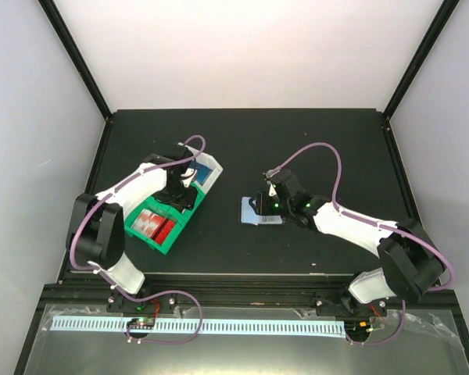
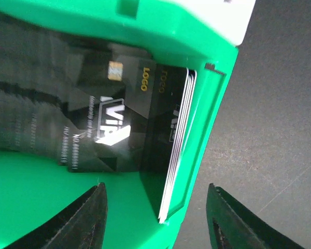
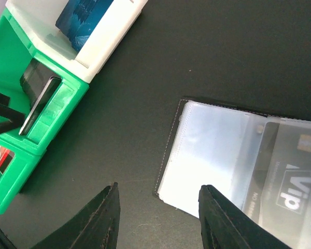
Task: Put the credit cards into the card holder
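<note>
In the left wrist view, black cards [image 2: 109, 119] lie in the green box [image 2: 217, 93], with a white-edged stack [image 2: 173, 150] upright against its right wall. My left gripper is open, its fingers either side of that stack's lower end, nothing visibly gripped. The card holder [image 3: 212, 150] lies open on the table in the right wrist view, clear sleeves showing, a card [image 3: 290, 192] in the right one. My right gripper stands apart, nothing between its fingers, just in front of the holder's left corner.
A white compartment [image 3: 114, 26] with blue cards [image 3: 83, 21] adjoins the green box; red cards [image 1: 156, 226] sit in its lower compartment. The dark table [image 1: 289, 133] is clear behind the holder and between box and holder.
</note>
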